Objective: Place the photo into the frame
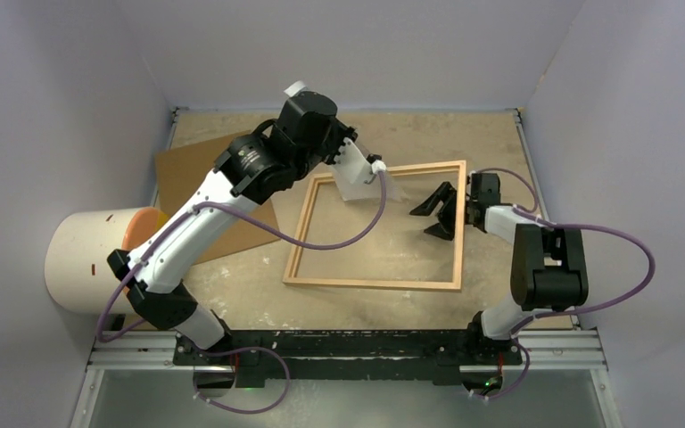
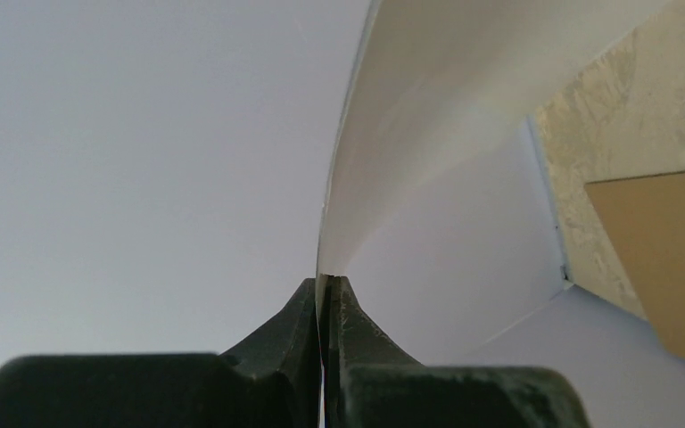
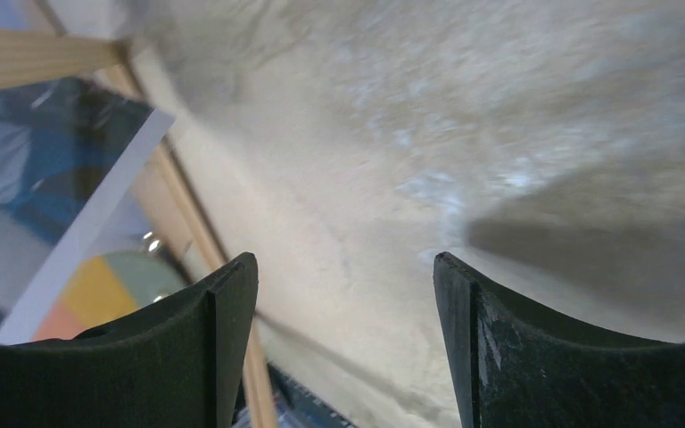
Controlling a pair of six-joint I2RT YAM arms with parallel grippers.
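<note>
The wooden frame [image 1: 375, 285] is tilted over the table, its right side raised, around bare surface. My left gripper is shut on the thin white sheet [image 2: 446, 80], raised above the frame's back-left part; in the top view it is largely behind the left arm. My right gripper [image 1: 441, 209] is at the frame's right side, fingers over its inside. Its right wrist view shows the fingers [image 3: 187, 348] apart at the bottom, a gap between the visible pads, with blurred table beyond; whether they grip the frame's side is hidden.
A brown board [image 1: 187, 178] lies at the left. A white drum with a coloured end [image 1: 89, 259] stands at the front left. Walls enclose the table on the back and sides. Bare table is free in front of and behind the frame.
</note>
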